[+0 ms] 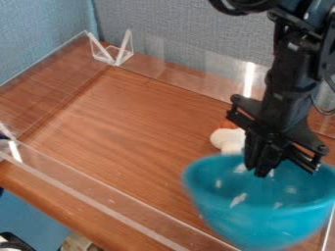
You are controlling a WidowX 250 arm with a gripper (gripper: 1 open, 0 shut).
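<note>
A teal bowl (258,218) fills the lower right of the camera view, somewhat blurred. The black gripper (265,169) hangs down over it, its fingertips inside or at the bowl's upper part; it looks shut, with nothing clearly between the fingers. Behind the bowl a white object with an orange part (228,138) lies on the wooden table, partly hidden by the bowl and gripper.
The wooden table (118,127) is clear across its middle and left. Clear plastic walls edge it. A white wire frame (112,51) stands at the back left corner.
</note>
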